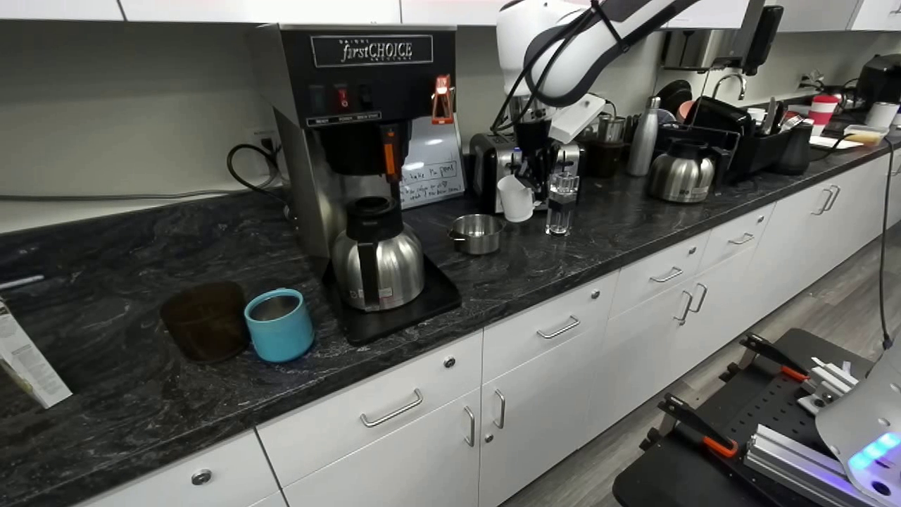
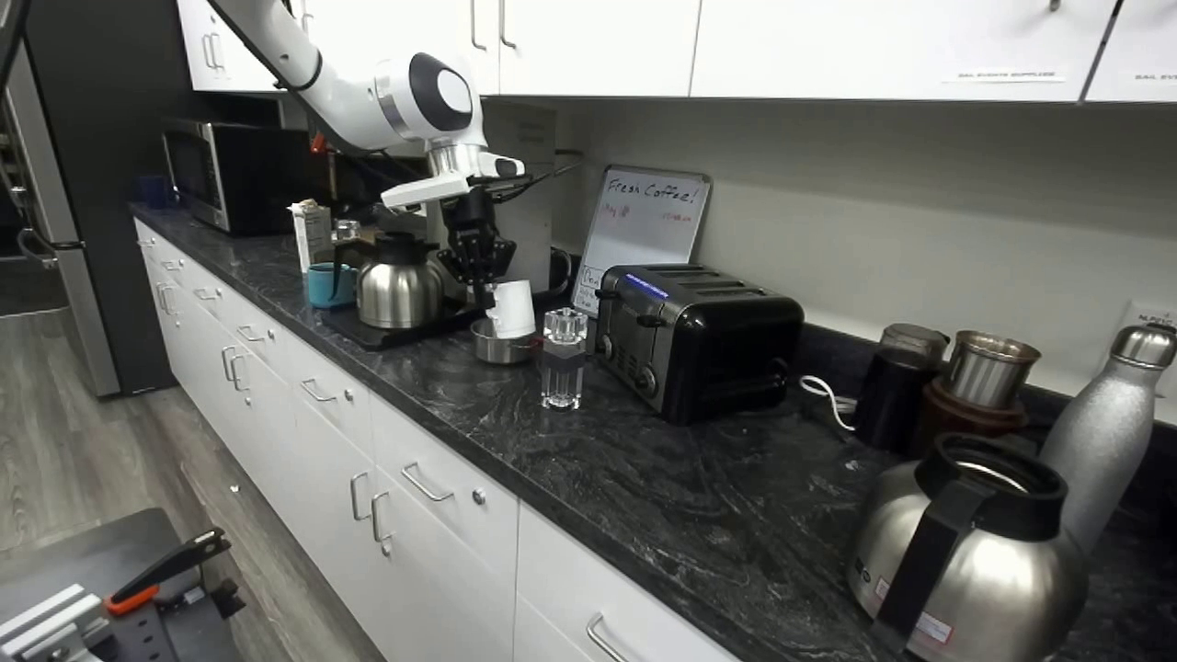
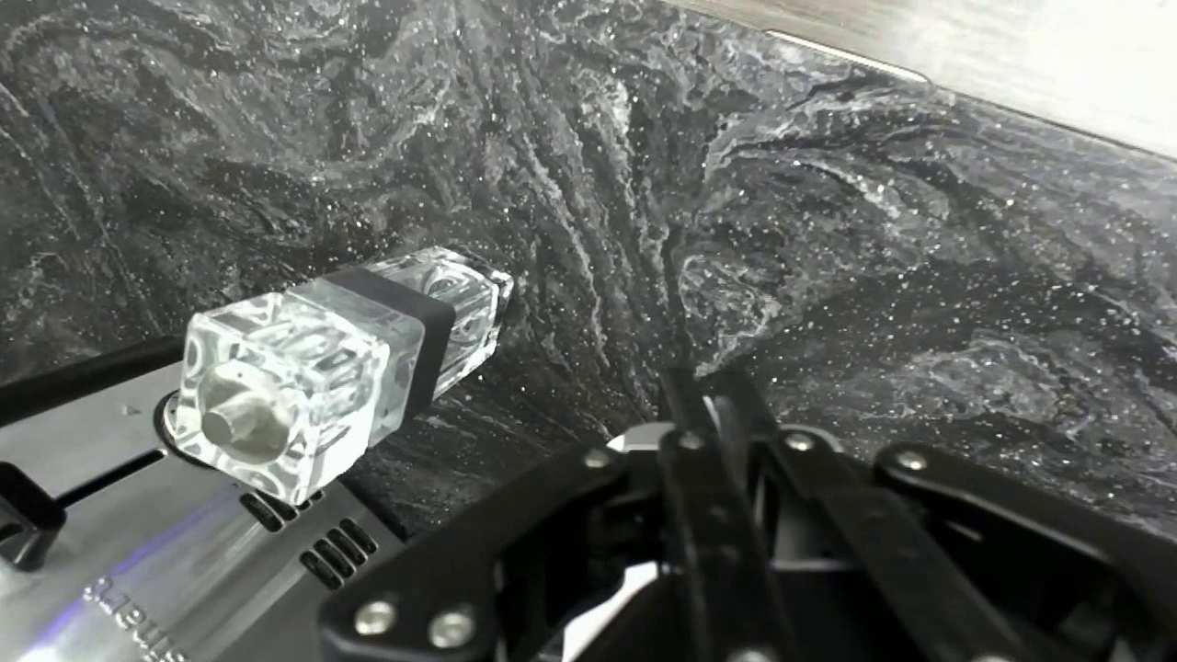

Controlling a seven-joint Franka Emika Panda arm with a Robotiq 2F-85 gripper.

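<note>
A white mug [image 1: 515,199] is held at its side by my gripper [image 1: 533,183], which is shut on it, seemingly at the handle. The mug leans in exterior view 1, its base just above or at the counter; contact cannot be told. In exterior view 2 the mug [image 2: 513,310] hangs in front of the small steel pan [image 2: 498,346]. The wrist view shows the closed fingers [image 3: 690,441] covering most of the mug, with only slivers of white rim [image 3: 640,437] showing.
A clear grinder [image 1: 561,205] stands close beside the mug, with the toaster [image 2: 706,336] behind. To the left are the coffee machine with its steel carafe [image 1: 377,263] and a teal mug [image 1: 279,326]. Counter in front of the grinder [image 3: 342,359] is bare.
</note>
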